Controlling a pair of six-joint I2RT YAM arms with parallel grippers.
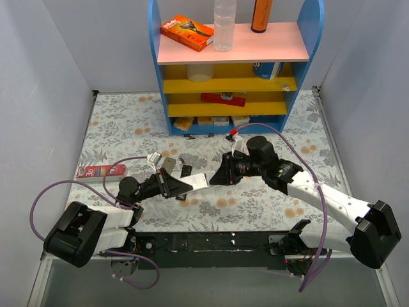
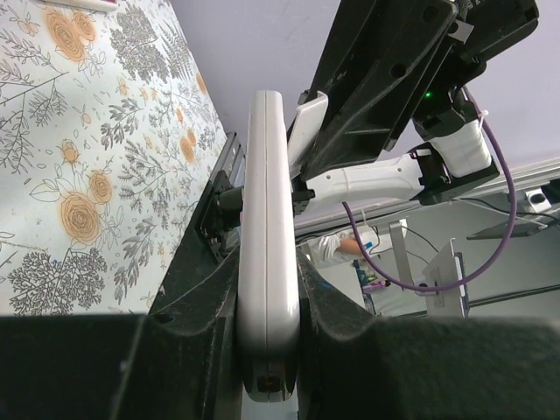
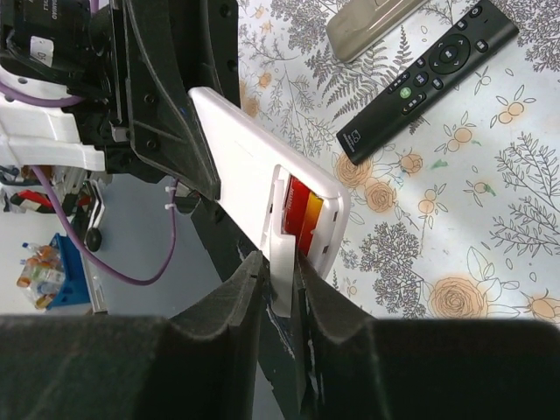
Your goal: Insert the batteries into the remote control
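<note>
My left gripper (image 1: 183, 187) is shut on a white remote control (image 2: 267, 201), held above the table and seen edge-on in the left wrist view. In the right wrist view, the open compartment of the remote control (image 3: 236, 157) faces my right gripper. A red battery (image 3: 297, 203) and a yellow one (image 3: 312, 217) show inside it. The right gripper is shut on a narrow white cover (image 3: 282, 258), which stands at the mouth of the compartment; whether it is seated there is unclear. From above, the right fingers hide the cover.
A black remote (image 3: 429, 74) and a grey-beige one (image 3: 363, 26) lie on the flowered tabletop below. The blue shelf (image 1: 300, 80) stands at the back, a red box (image 1: 101, 173) at the left. Open table lies under the right arm.
</note>
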